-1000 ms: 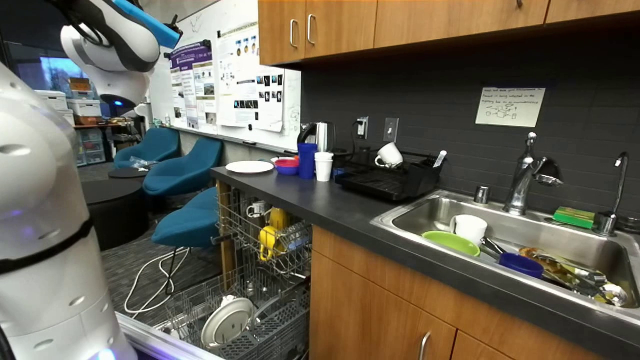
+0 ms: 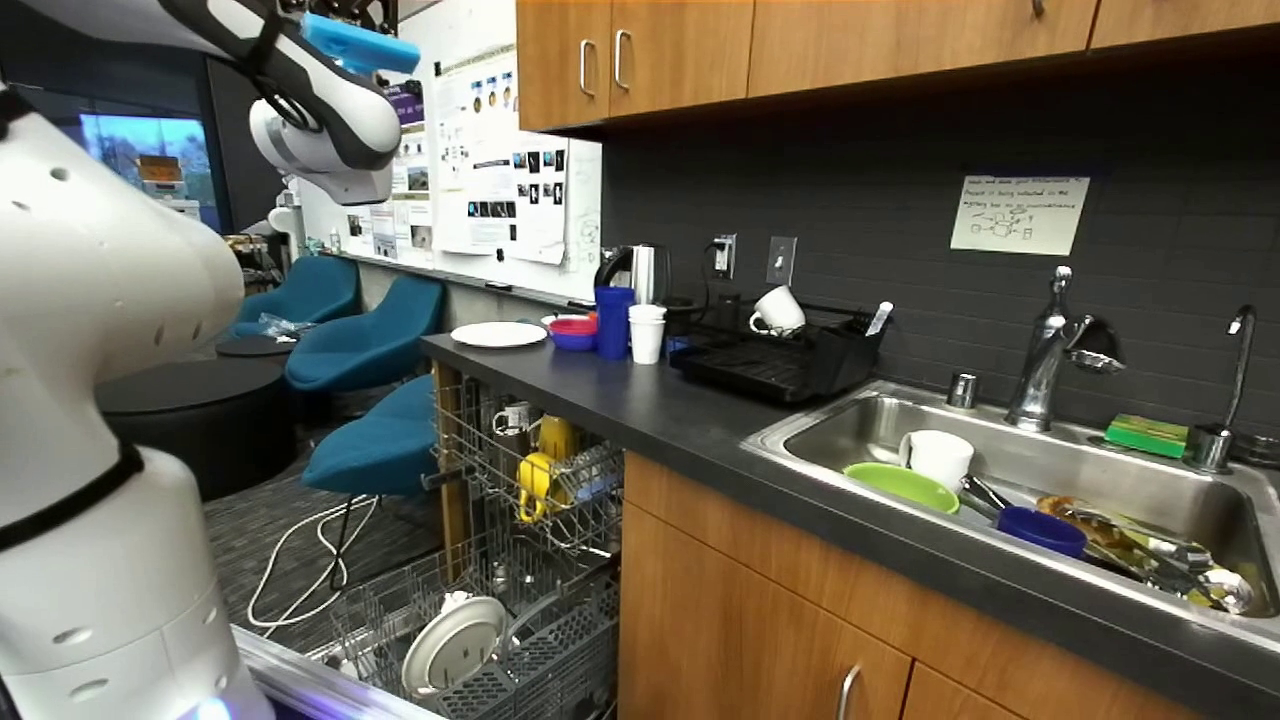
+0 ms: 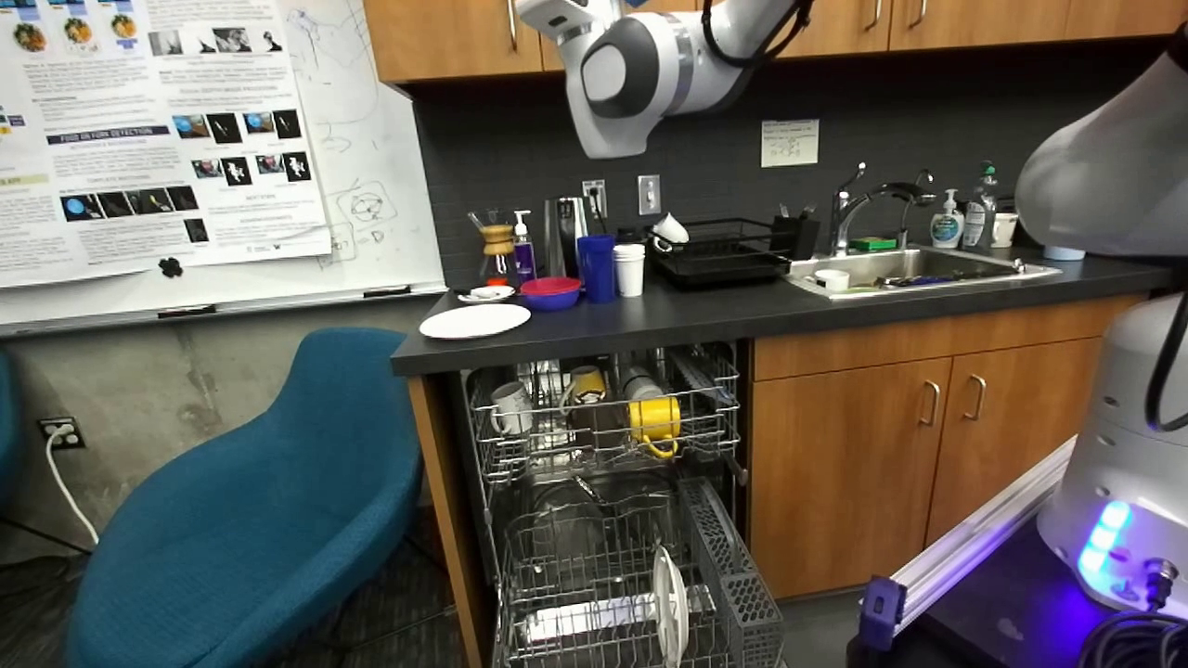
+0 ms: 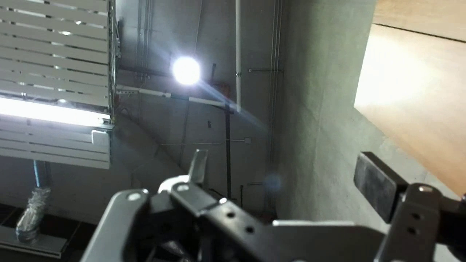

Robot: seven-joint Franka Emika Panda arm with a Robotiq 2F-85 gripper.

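Note:
My gripper is open, its two fingers wide apart and nothing between them. The wrist view looks up past it at the ceiling, a bright lamp and a wooden cabinet. Both outside views show the arm (image 3: pixel 657 69) raised high above the counter, with the gripper itself cut off by the top edge. Below, the dishwasher stands open. Its upper rack (image 3: pixel 523 443) carries mugs, among them a yellow mug (image 3: pixel 654 419). White plates (image 2: pixel 457 644) stand upright in the lower rack (image 2: pixel 540 672).
On the counter (image 3: pixel 668 316) are a white plate (image 3: pixel 475 322), bowls (image 3: pixel 551 294), a blue cup (image 3: pixel 597 269), white cups (image 3: pixel 629 271) and a black drying rack (image 3: pixel 724 267). Dishes lie in the sink (image 2: pixel 840 434). Upper cabinets (image 2: pixel 888 42) overhang the counter. Blue chairs (image 3: pixel 256 490) stand left.
In exterior view 1 the arm has swung right, so that the wrist now covers part of the posters. The dishes have not moved.

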